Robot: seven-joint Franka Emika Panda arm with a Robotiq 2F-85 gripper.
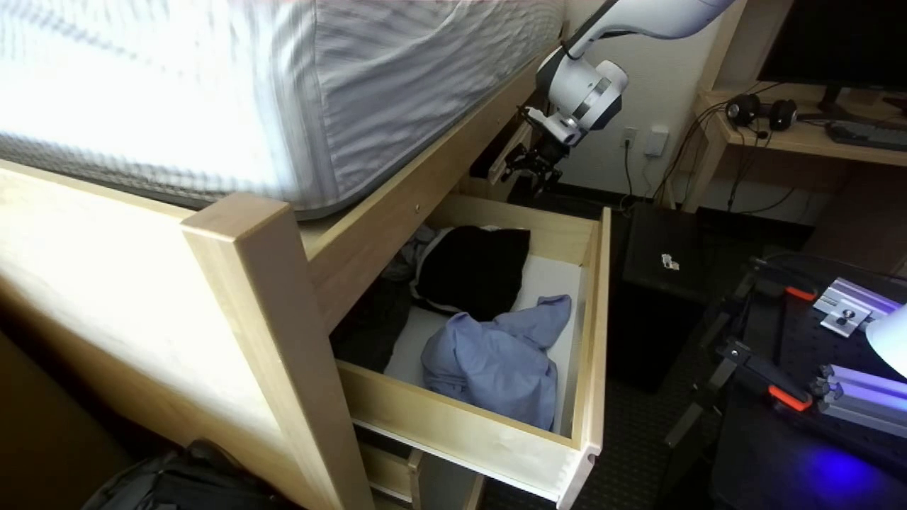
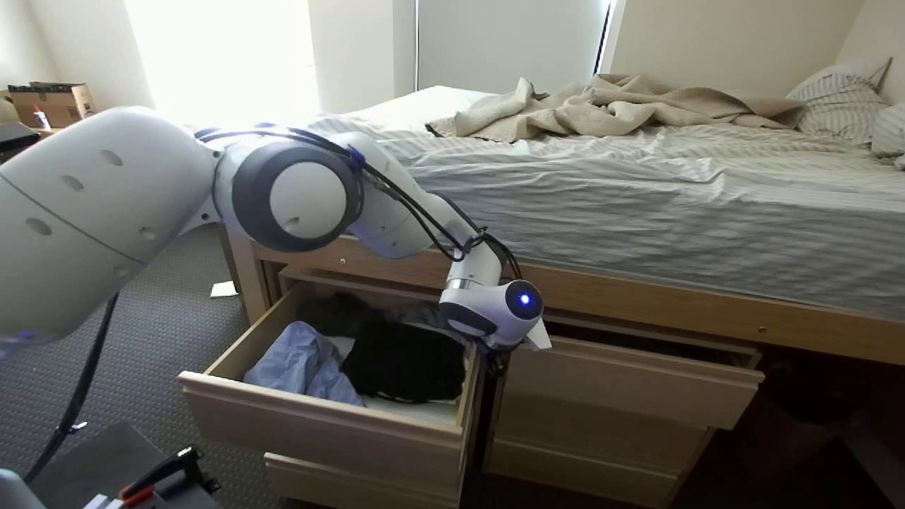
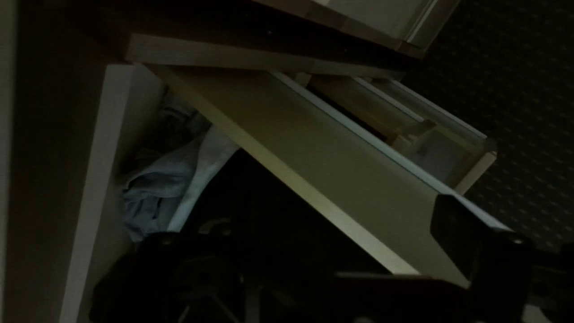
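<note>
A wooden drawer (image 1: 476,416) under the bed stands pulled out. Inside lie a blue cloth (image 1: 493,357), a black cloth (image 1: 476,268) and darker grey clothes. My gripper (image 1: 528,168) hovers by the drawer's far side wall, outside its clothes area; its dark fingers look spread, with nothing visible between them. In exterior view 2 the gripper is mostly hidden below the wrist, close to the gap beside a second drawer (image 2: 628,373), which is slightly pulled out. The wrist view is very dark, with the dark fingers (image 3: 457,231) wide apart over the drawer's side wall (image 3: 323,161).
The bed rail (image 1: 442,161) and mattress (image 1: 408,93) run along the drawers. A black box (image 1: 667,255) stands beyond the drawer front. At the right is a black table (image 1: 782,476) with clamps. A lower drawer (image 2: 356,483) is also slightly out.
</note>
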